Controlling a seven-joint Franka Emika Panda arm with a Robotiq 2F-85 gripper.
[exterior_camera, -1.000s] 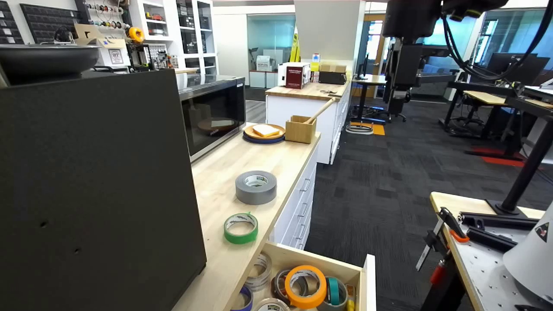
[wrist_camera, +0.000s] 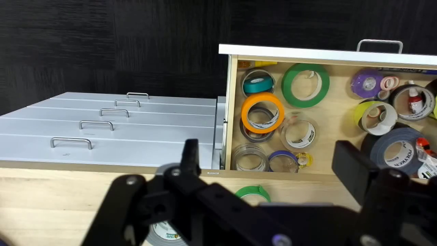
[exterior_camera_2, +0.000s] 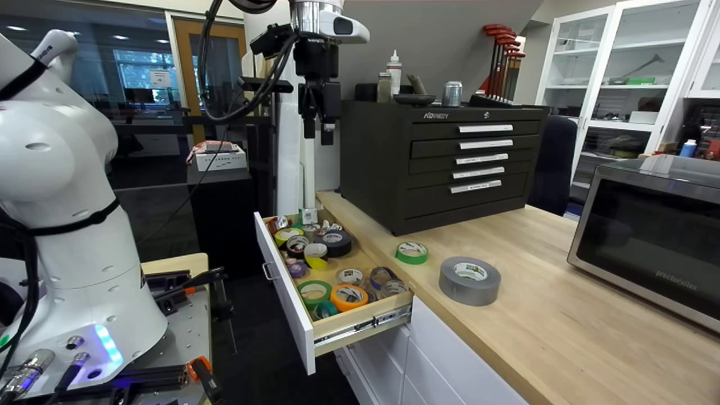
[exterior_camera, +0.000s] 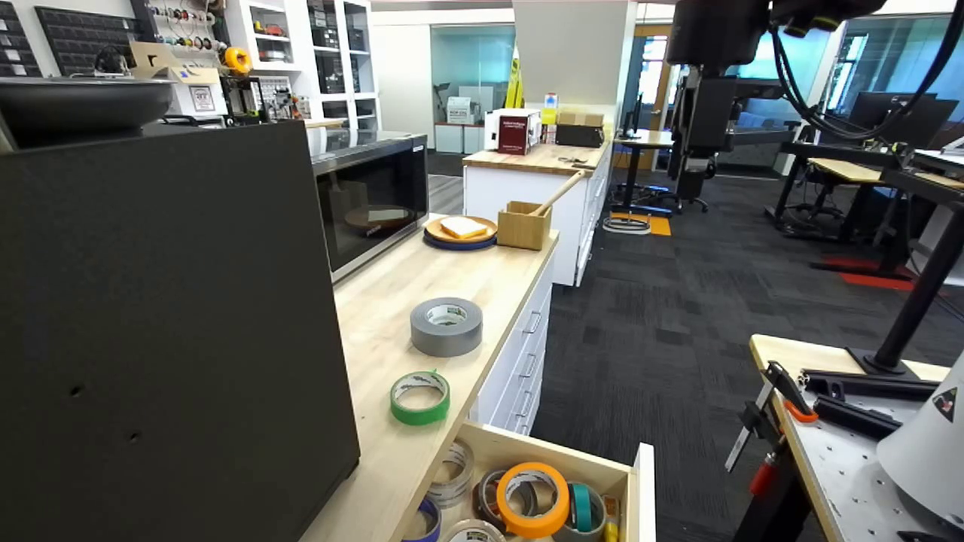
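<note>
High above the pulled-out drawer (exterior_camera_2: pixel 307 341) hangs my gripper (exterior_camera_2: pixel 318 139), open, with its two fingers wide apart and nothing between them. In the wrist view the gripper looks down over the drawer and counter edge. On the counter lie a green tape roll (exterior_camera: pixel 420 415) and a larger grey duct tape roll (exterior_camera: pixel 446 339), side by side but apart. Inside the drawer are several tape rolls, among them an orange roll (wrist_camera: pixel 247 119), a large green roll (wrist_camera: pixel 288 84), a purple roll (wrist_camera: pixel 360 84) and a dark Polyken roll (wrist_camera: pixel 379 151).
A black tool chest (exterior_camera_2: pixel 378 169) stands on the counter behind the drawer. Farther along are a microwave (exterior_camera_2: pixel 648 250), a plate with bread (exterior_camera: pixel 462 227) and a wooden box (exterior_camera: pixel 520 230) holding a stick. Counter space beside the grey roll is clear.
</note>
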